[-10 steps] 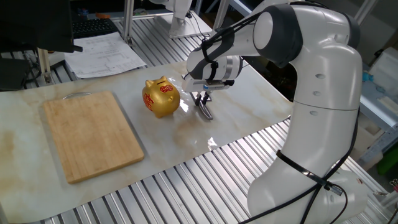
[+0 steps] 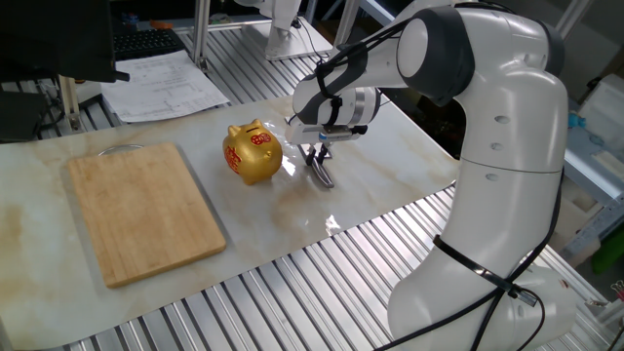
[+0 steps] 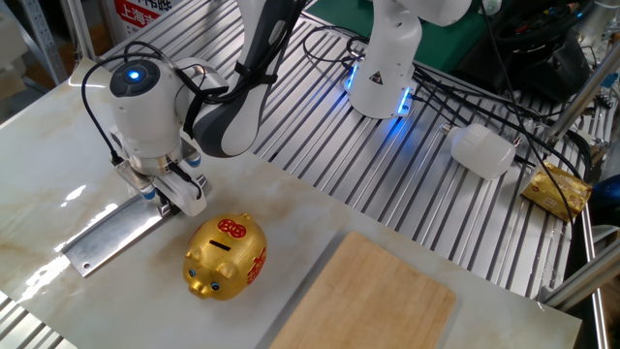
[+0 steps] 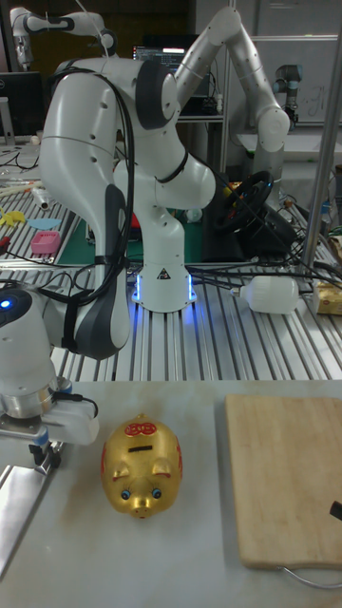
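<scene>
A metal knife with a broad, cleaver-like blade [image 3: 121, 231] lies on the pale tabletop. Its curved handle [image 2: 323, 175] points toward the robot's side. My gripper [image 2: 318, 154] is lowered right at the knife, fingers pointing down beside or around where handle and blade meet. From these angles the fingertips are partly hidden, and whether they press on the knife is unclear. In the third exterior view the blade [image 4: 18, 512] reaches toward the viewer from below the gripper [image 4: 44, 458].
A gold piggy bank [image 2: 253, 153] stands close beside the gripper. Beyond it lies a wooden cutting board [image 2: 146, 214] with a metal ring handle. Papers [image 2: 161, 86] rest past the tabletop's edge. Bare tabletop shows between the pig and the slatted metal table [image 2: 322, 292].
</scene>
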